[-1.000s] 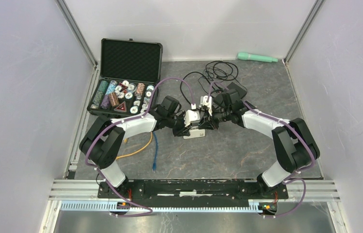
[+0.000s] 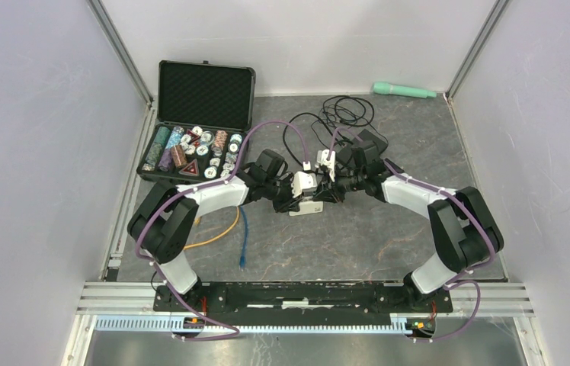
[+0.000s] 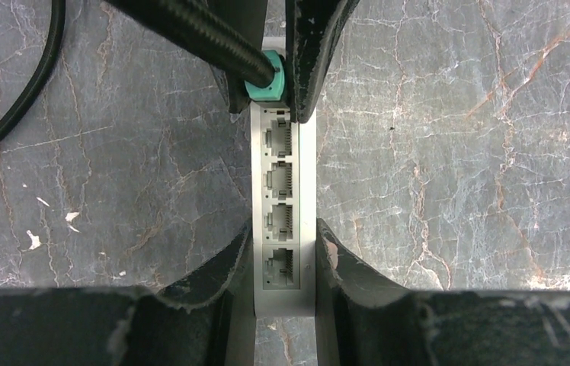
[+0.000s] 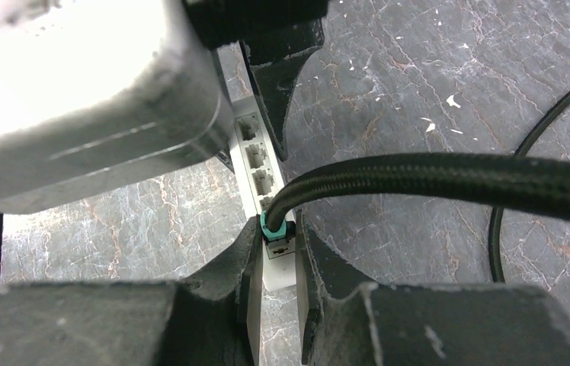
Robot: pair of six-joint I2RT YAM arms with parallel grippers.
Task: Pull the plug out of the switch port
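A white switch (image 2: 305,210) with a row of ports lies at the table's middle. My left gripper is shut on the switch's body at one end, with open ports showing between it and the plug. At the other end, a teal plug (image 4: 274,232) on a black braided cable (image 4: 419,181) sits at the last port, and my right gripper is shut on it. In the left wrist view the right gripper's fingers flank the plug from above. How deep the plug sits is unclear.
An open case of poker chips (image 2: 158,152) stands at the back left. A coil of black cable (image 2: 343,108) and a mint cylinder (image 2: 404,90) lie at the back right. Yellow and blue cables (image 2: 244,244) lie at the front left. The front middle is clear.
Both grippers and the switch have shifted very slightly to the right in the top view since a second ago; little else differs.
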